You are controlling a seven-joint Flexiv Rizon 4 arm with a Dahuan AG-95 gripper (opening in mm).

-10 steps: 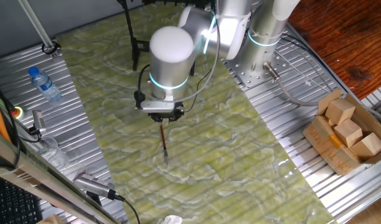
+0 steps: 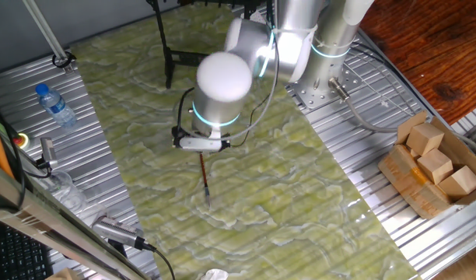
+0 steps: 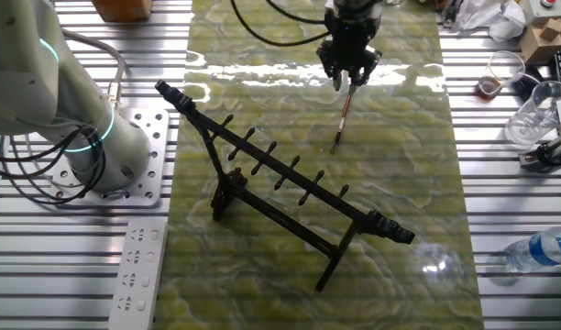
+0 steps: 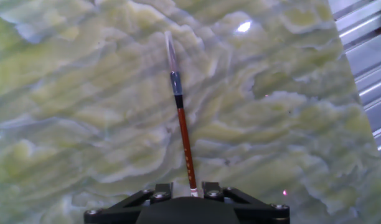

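Observation:
A brush with a reddish-brown handle (image 4: 185, 143), a grey ferrule and a pale tip lies on the green marbled mat (image 3: 400, 183). My gripper is open over the handle's rear end, its two fingers (image 4: 164, 190) apart on either side of it. The brush end shows between them, nearer the right finger, with visible gaps. In exterior view 2, the gripper (image 3: 348, 79) points down above the brush (image 3: 343, 117). From exterior view 1 the wrist hides the fingers, and only the brush's front part (image 2: 205, 177) sticks out.
A black rack with several pegs (image 3: 280, 174) stands on the mat near the arm's base. A water bottle (image 2: 56, 105) and clear cups (image 3: 537, 115) are off one side. A cardboard box (image 2: 405, 175) of wooden blocks sits opposite. The mat beyond the brush tip is clear.
In exterior view 1, the wrist has come down the picture and turned, so the fingers seen a second ago are now hidden. Over the last second it shifted slightly right. The brush has not moved.

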